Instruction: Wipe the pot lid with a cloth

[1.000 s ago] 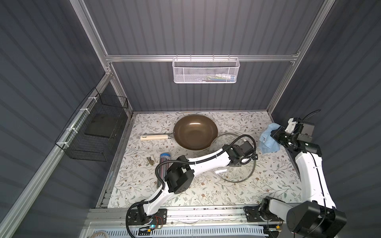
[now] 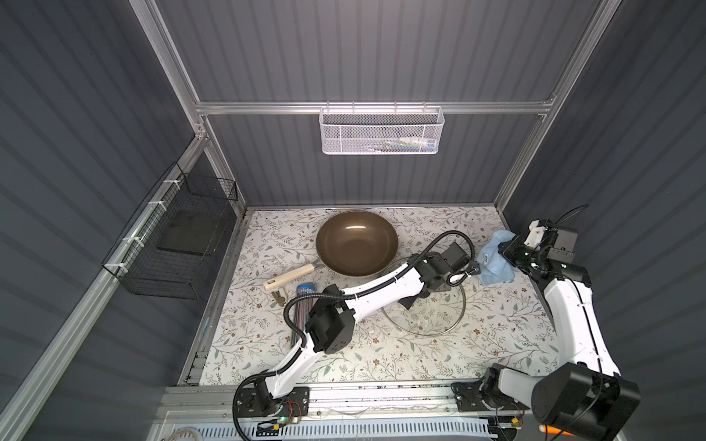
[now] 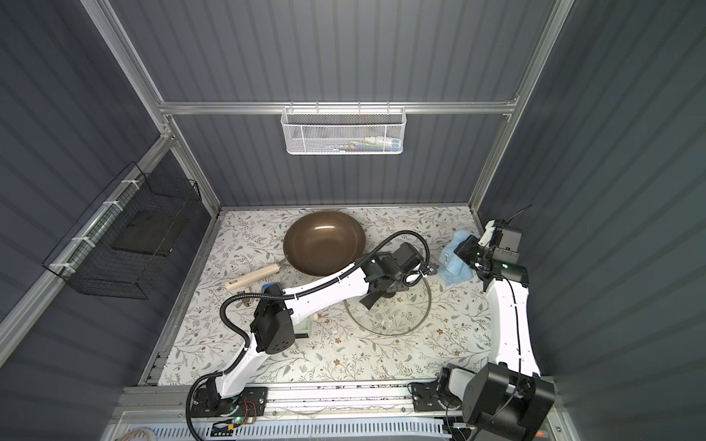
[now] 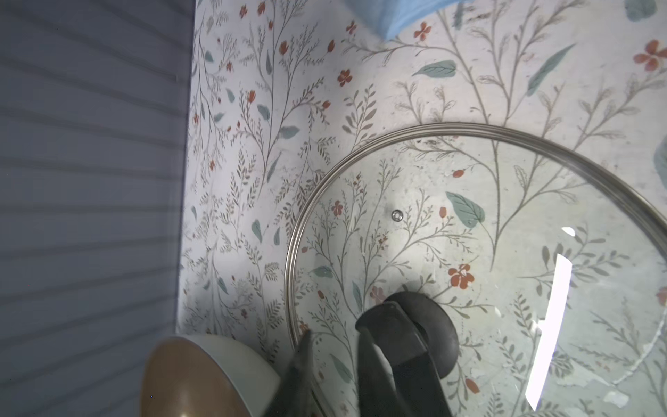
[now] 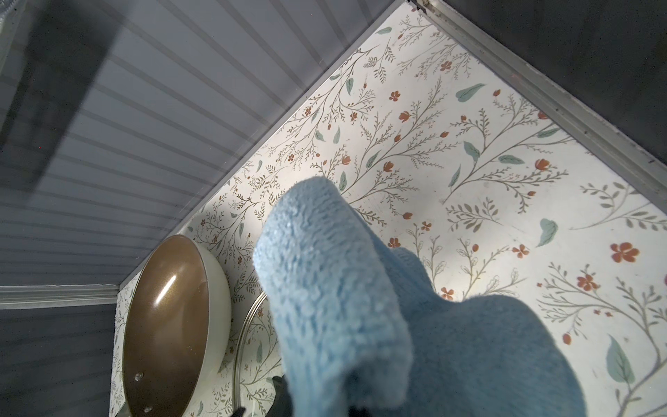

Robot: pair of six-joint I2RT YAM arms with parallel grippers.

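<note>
The clear glass pot lid (image 4: 486,201), with a steel rim and a dark upright handle (image 4: 403,333), lies on the patterned table under my left arm. At the bottom of the left wrist view, my left gripper shows blurred fingers standing apart, just beside the handle; nothing is seen between them. A light blue cloth (image 5: 326,299) hangs from my right gripper (image 2: 507,250), which is shut on its bunched upper part and hidden by it in the right wrist view. The cloth (image 2: 494,263) is to the right of the lid, apart from it.
Against the lid's far left side stands a brown pan (image 2: 356,242) with a wooden handle (image 2: 288,277). A blue-topped container (image 2: 305,289) is partly behind my left arm. Wire baskets hang on the back wall (image 2: 381,131) and left wall (image 2: 180,235). The front right table is clear.
The lid and the pan have shifted left, and the pan's handle has swung toward the front. My left gripper has turned slightly; the right gripper and cloth have moved a little left.
</note>
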